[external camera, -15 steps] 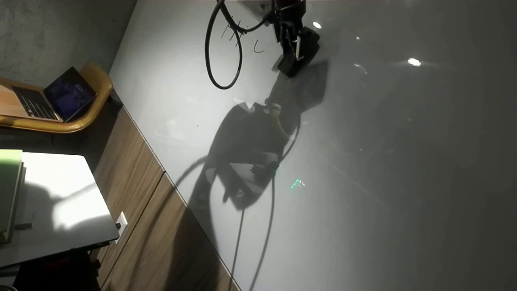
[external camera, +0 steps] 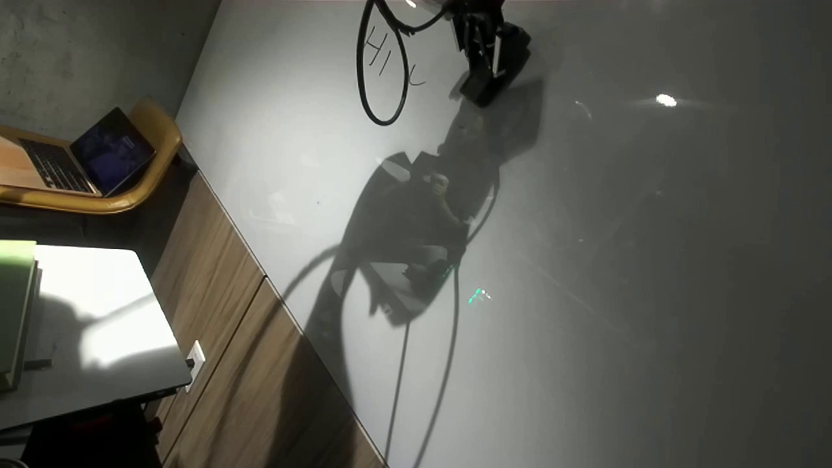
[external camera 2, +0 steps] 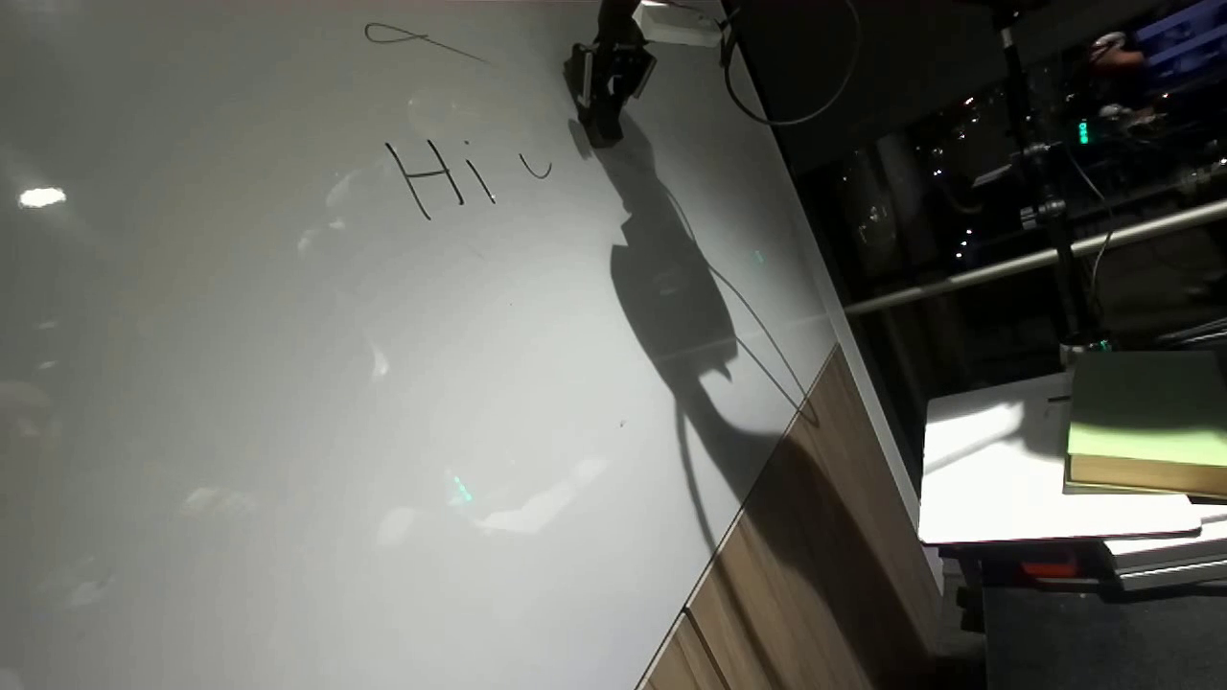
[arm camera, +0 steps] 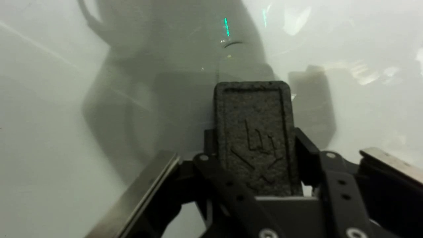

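Observation:
My gripper is shut on a dark, block-shaped eraser [arm camera: 253, 115], its two fingers pressing on the block's long sides. Both are at the top of the first exterior view, where the eraser [external camera: 481, 88] hangs below the gripper [external camera: 495, 54]. The whiteboard [external camera 2: 288, 379] carries black handwriting [external camera 2: 440, 182] reading "Hi", plus a small curved stroke [external camera 2: 536, 169]. In the second exterior view the gripper [external camera 2: 610, 98] with the eraser stands to the right of this writing. Whether the eraser touches the board cannot be told. A short dark arc [arm camera: 234, 43] shows beyond the block in the wrist view.
A thin black loop [external camera 2: 420, 38] is drawn at the board's top. The arm's hanging cable [external camera: 382, 121] crosses the writing in the first exterior view. Wooden panels [external camera: 234, 327] border the board, with a small table [external camera: 117, 312] beyond. Most of the board is clear.
The gripper and the eraser have shifted up and slightly right in the first exterior view. The cable and the arm's shadow moved along, leaving more of the "Hi" visible inside the cable loop.

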